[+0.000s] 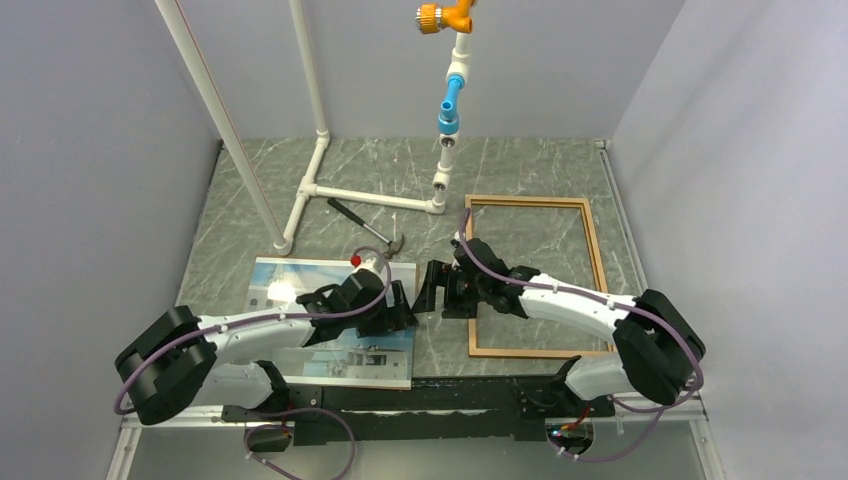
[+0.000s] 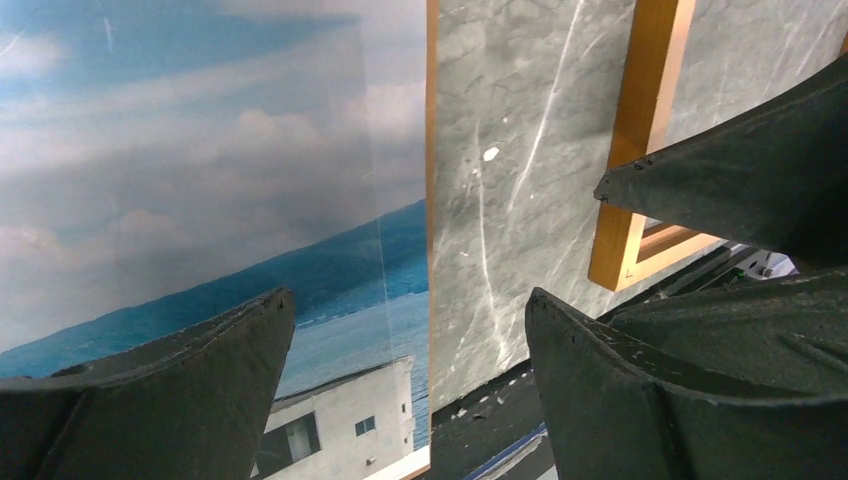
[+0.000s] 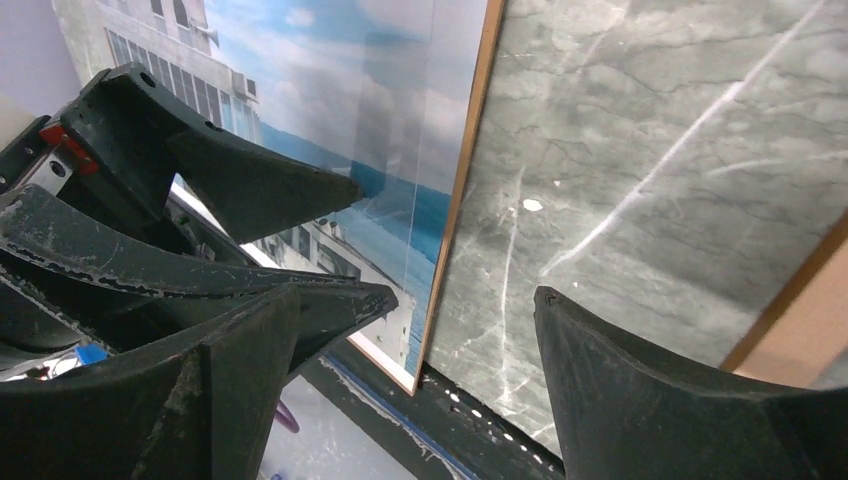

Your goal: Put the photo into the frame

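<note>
The photo (image 1: 280,360), a sea and sky scene on a thin board, lies flat on the left of the marble-like table. The wooden frame (image 1: 536,353), empty inside, lies flat on the right, with bare table between the two. My left gripper is open above the photo's right edge, one finger over the picture and the other over bare table. Beside that same edge, my right gripper is also open, its fingers apart over the gap between photo and frame. Neither gripper holds anything. The arms hide parts of the photo and the frame's left side.
Behind the photo a hammer (image 1: 365,224) lies on the table. A white pipe stand (image 1: 375,198) rises at the back, with blue and orange fittings. A dark rail (image 1: 430,400) runs along the front edge. The two grippers are close together.
</note>
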